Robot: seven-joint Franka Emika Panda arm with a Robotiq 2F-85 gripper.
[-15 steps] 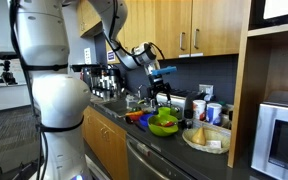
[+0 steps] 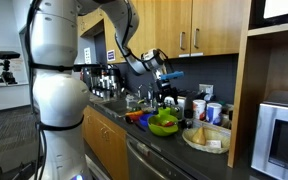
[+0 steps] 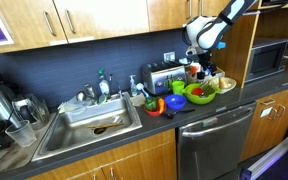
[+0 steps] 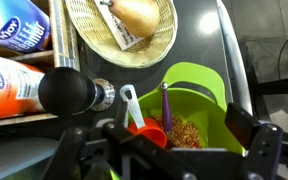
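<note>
A green bowl [image 4: 206, 107] lies below my gripper in the wrist view, with brown, grain-like contents [image 4: 187, 134] inside. A purple-handled utensil [image 4: 166, 112] and a white-handled utensil [image 4: 133, 108] point up between my spread fingers, apart from both. Beside the handles is a red item [image 4: 152, 132], partly hidden by the gripper. Exterior view 1 has the open gripper [image 2: 167, 97] above the green bowl [image 2: 163, 128] on the counter. From the other side, the bowl [image 3: 198, 95] also appears under the arm.
A wicker basket [image 2: 206, 141] holding a pear-like item stands right of the bowl. Cans and a black-lidded container [image 4: 69, 91] crowd one side. A toaster [image 3: 164, 78] is behind; the sink [image 3: 96, 121] is farther along. The front counter strip has a dark utensil on it.
Over the last second the arm has shifted slightly to the right and down above the green bowl. The bowl and the basket look unmoved.
</note>
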